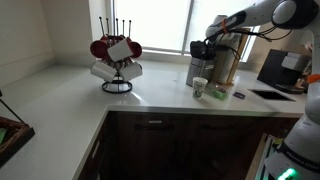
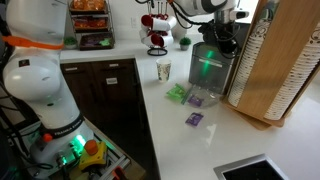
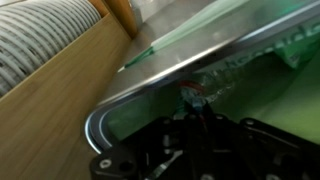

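Observation:
A grey metal bin (image 2: 211, 72) stands on the counter, lined with a green bag (image 3: 235, 95). My gripper (image 2: 224, 45) is at the bin's mouth, its arm reaching over from above. In the wrist view, the metal rim (image 3: 200, 60) crosses in front of the dark gripper, whose fingers point into the green lining. A small red and whitish item (image 3: 192, 95) shows at the fingertips, and the fingers look shut on it. Most of that item is hidden in shadow.
A patterned cup (image 2: 163, 70), a green packet (image 2: 178, 93) and a purple piece (image 2: 194, 118) lie near the bin. A wooden, ribbed holder (image 2: 275, 65) stands close to its right. Red mugs hang on a rack (image 1: 118, 85). The left counter has a tiered snack rack on it.

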